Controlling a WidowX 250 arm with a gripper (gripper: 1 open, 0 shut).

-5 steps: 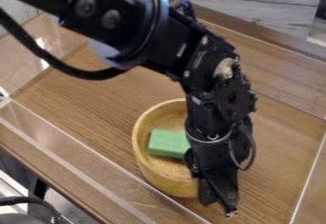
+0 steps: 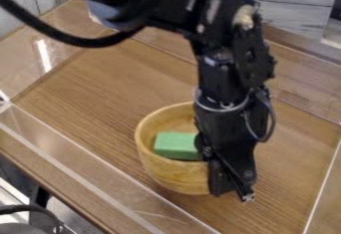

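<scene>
A yellow-tan bowl sits on the wooden table near its front, holding a green block. My black gripper is down at the bowl's right side, shut on what appears to be the bowl's rim. The arm covers that part of the bowl, so the grip itself is partly hidden.
Bare wooden table stretches left and behind the bowl, with clear edging along the left and front. A grey-white wall board runs along the back. A dark cable lies at the lower left.
The gripper has shifted up in the view, the bowl now tilted with its front edge raised. The green block remains in the bowl.
</scene>
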